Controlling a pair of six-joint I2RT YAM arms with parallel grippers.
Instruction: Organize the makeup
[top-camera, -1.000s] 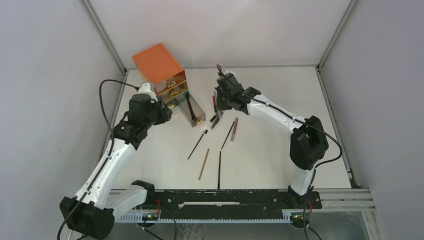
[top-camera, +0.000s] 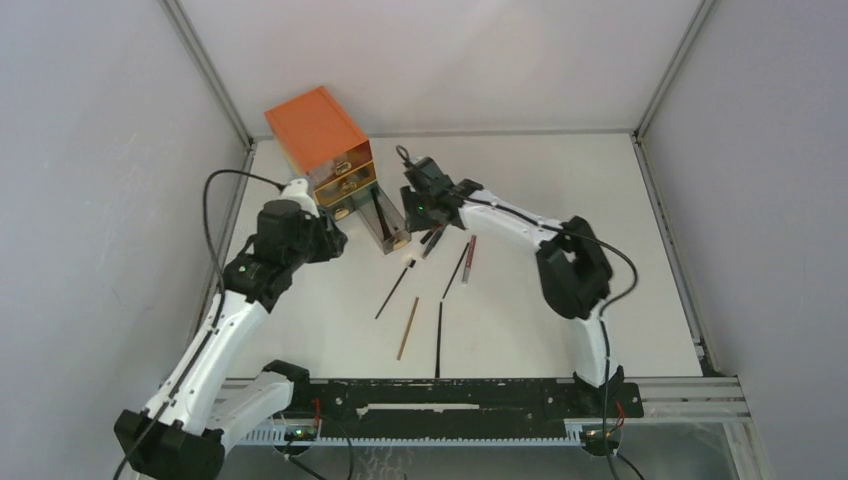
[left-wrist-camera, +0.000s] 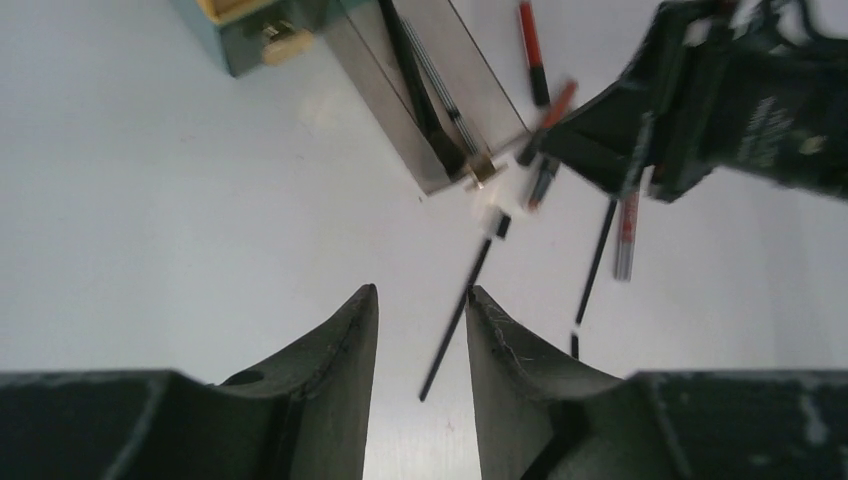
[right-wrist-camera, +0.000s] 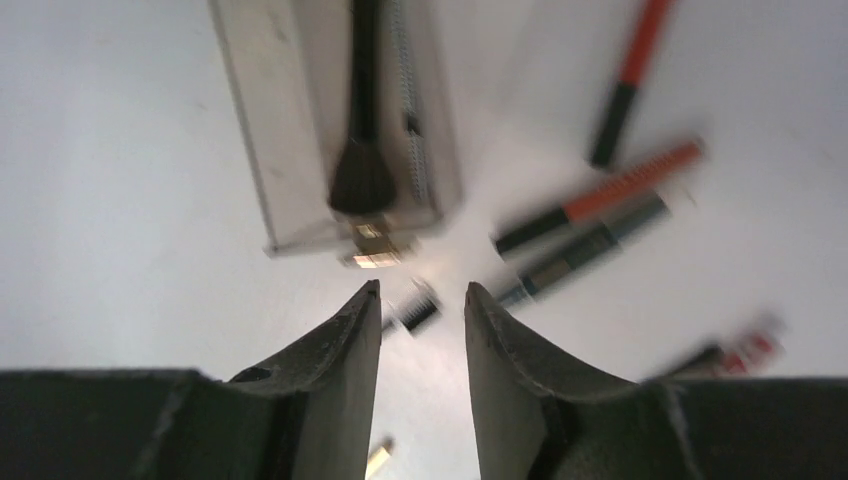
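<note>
An orange-topped organizer (top-camera: 317, 125) has its bottom drawer (top-camera: 392, 238) pulled out, holding a black brush (left-wrist-camera: 410, 75) and a slimmer silver item (left-wrist-camera: 445, 95). Red-and-black sticks (right-wrist-camera: 640, 175) and a dark stick (right-wrist-camera: 575, 255) lie beside it; thin brushes (top-camera: 440, 340) and pencils (top-camera: 408, 330) lie in front. My right gripper (top-camera: 414, 222) hovers near the drawer's right, blurred in its wrist view, fingertips (right-wrist-camera: 365, 300) slightly apart with nothing held. My left gripper (top-camera: 330, 245) is over the table left of the drawer, fingertips (left-wrist-camera: 362, 305) slightly apart and empty.
The right half of the table (top-camera: 600, 180) is mostly clear apart from my right arm. Free space also lies in front of the organizer on the left. Walls border the back and both sides.
My right gripper moved left toward the drawer and slightly toward the front. My left gripper has shifted rightward since about a second ago. The loose items look unmoved.
</note>
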